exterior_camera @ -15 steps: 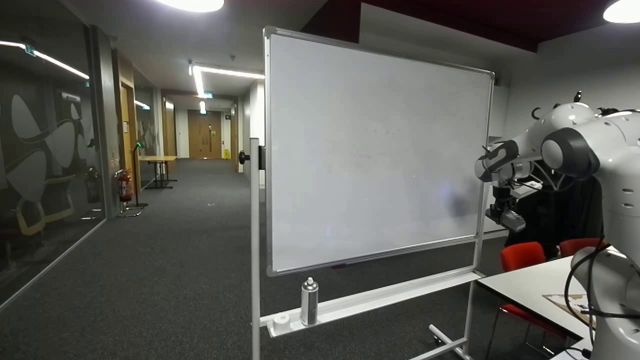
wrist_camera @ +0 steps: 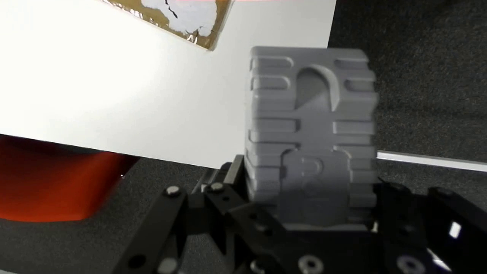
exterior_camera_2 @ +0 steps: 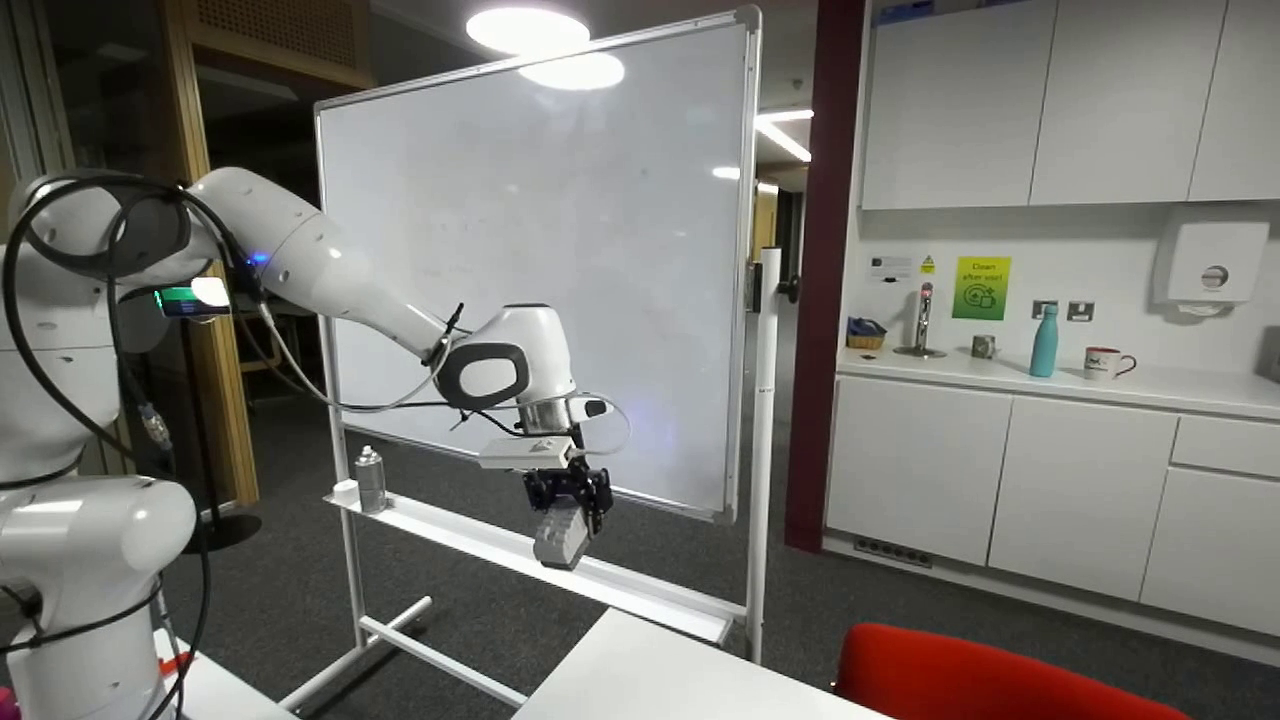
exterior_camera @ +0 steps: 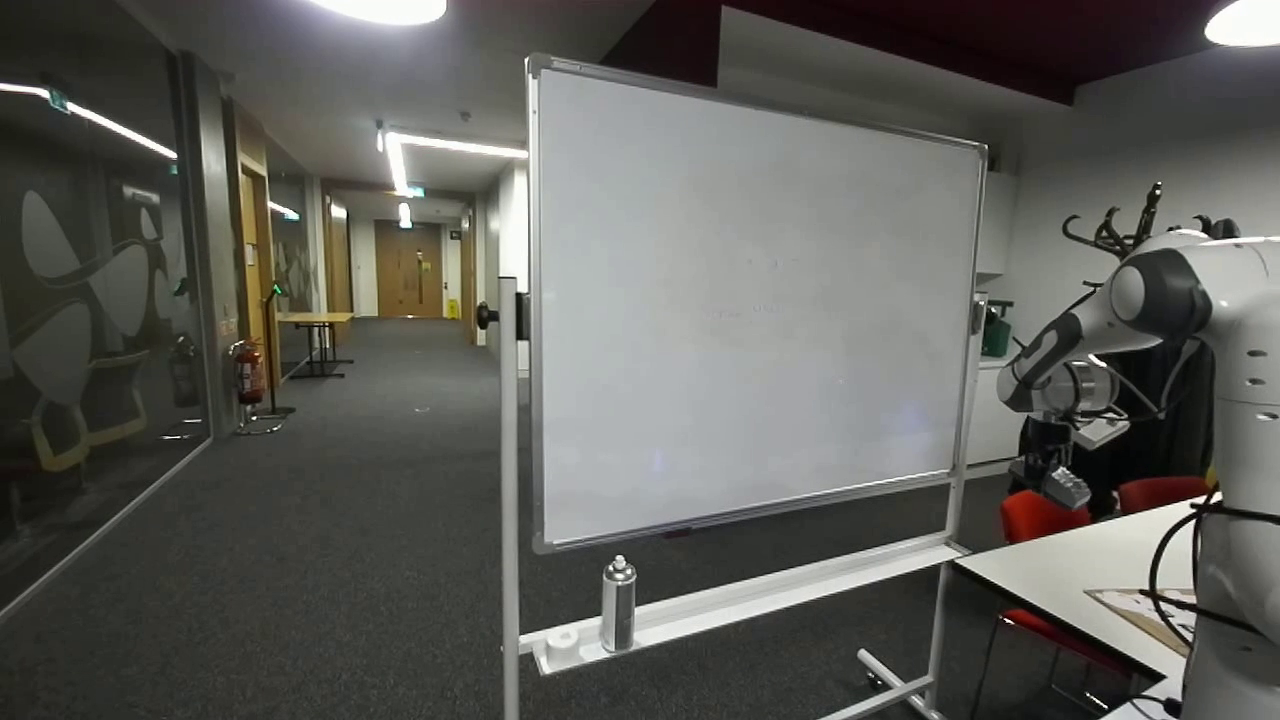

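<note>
A grey ribbed whiteboard eraser (wrist_camera: 315, 132) fills the middle of the wrist view, gripped near its lower end. My gripper (exterior_camera_2: 573, 494) is shut on it, pointing downward in front of the whiteboard (exterior_camera_2: 540, 228). In exterior view 2 the eraser (exterior_camera_2: 561, 536) hangs tilted below the fingers, in front of the board's tray in the picture and above table height. At the right of exterior view 1, the eraser (exterior_camera: 1065, 487) appears clear of the whiteboard (exterior_camera: 756, 300). The wrist view has the white table's corner (wrist_camera: 191, 105) beneath it.
On the whiteboard's lower tray (exterior_camera: 792, 588) stand a silver spray can (exterior_camera: 618, 606) and a white roll-like item (exterior_camera: 561, 649). Red chairs (exterior_camera_2: 960, 672) stand by the table. Torn brown cardboard (wrist_camera: 201, 34) lies on the tabletop. The tray's right part is bare.
The arm has swung right and down in exterior view 1, taking the eraser lower and farther from the board's right edge. The can and white item have stayed put.
</note>
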